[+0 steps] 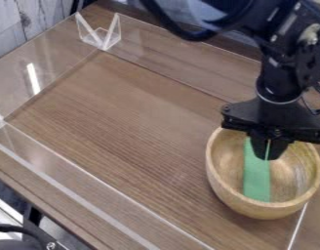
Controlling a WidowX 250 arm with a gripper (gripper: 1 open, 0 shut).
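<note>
A wooden bowl (293, 186) sits at the right front of the table, with a green oblong object (257, 181) lying inside it. My black gripper (267, 146) hangs over the back of the bowl, its fingers at the upper end of the green object. The gripper's body hides the back rim, and whether the fingers touch or grip the object is unclear.
The wooden table (110, 137) is clear across the middle and left. A clear plastic stand (100, 31) is at the back left. A black cable or part lies at the bottom left edge.
</note>
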